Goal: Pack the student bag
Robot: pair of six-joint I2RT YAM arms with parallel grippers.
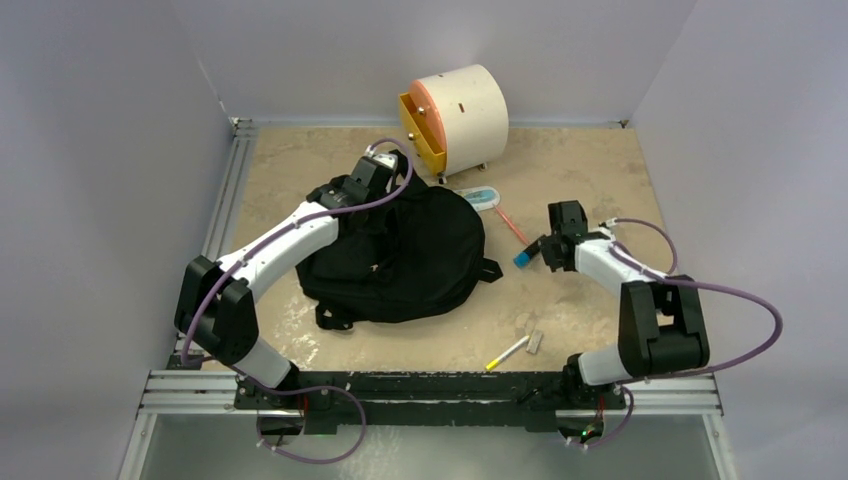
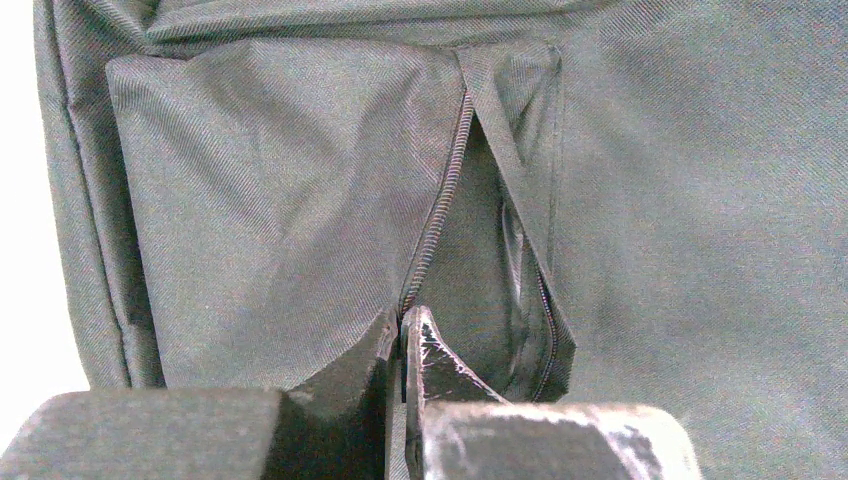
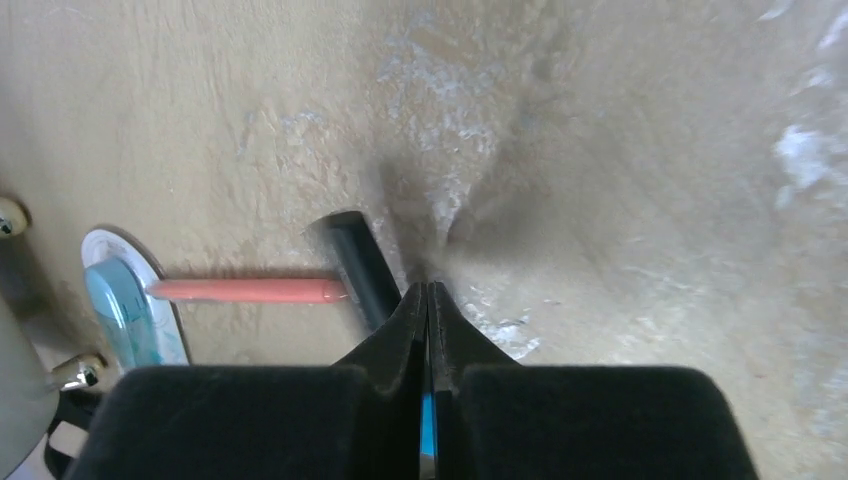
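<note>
The black bag (image 1: 430, 250) lies on its side on the left half of the table. In the left wrist view my left gripper is shut on the zipped edge of a bag pocket (image 2: 260, 200), with an open gap right of the zipper. My right gripper is shut, fingertips together and nothing between them. Just left of those fingers lies the black marker (image 3: 362, 262), outside them; its blue end (image 1: 522, 259) shows in the top view, and the fingers partly cover the marker in the right wrist view.
A pink pencil-like stick (image 1: 511, 225) and a blue-and-white case (image 1: 481, 198) lie beyond the marker. A white-and-yellow marker (image 1: 507, 353) and small grey block (image 1: 535, 342) sit near the front edge. The round drawer cabinet (image 1: 470, 115) stands behind.
</note>
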